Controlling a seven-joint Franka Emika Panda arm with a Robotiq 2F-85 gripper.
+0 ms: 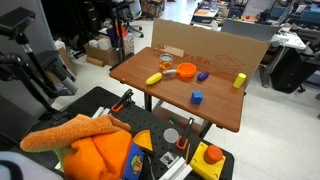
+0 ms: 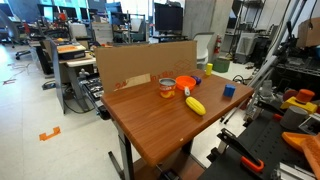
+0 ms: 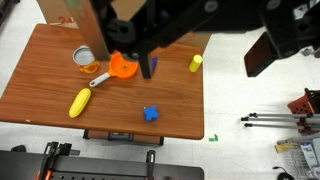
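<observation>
My gripper is open in the wrist view, its two dark fingers wide apart with nothing between them. Below it, at a distance, lies the brown table. On it are a yellow banana-shaped item (image 3: pixel 79 103), an orange bowl (image 3: pixel 123 66), a blue block (image 3: pixel 150 113) near the edge and a yellow cylinder (image 3: pixel 195 63). A jar with an orange band (image 1: pixel 166 61) stands behind the banana shape. The bowl has a pale handle (image 3: pixel 100 79). A small purple thing (image 1: pixel 203 76) sits right of the bowl; the left finger partly hides it in the wrist view.
A cardboard panel (image 2: pixel 150 63) stands along the table's back edge. Bare tabletop (image 1: pixel 222 108) shows around the blue block. In front is a dark surface with an orange cloth (image 1: pixel 95 150), clamps and a yellow box with a red button (image 1: pixel 212 155).
</observation>
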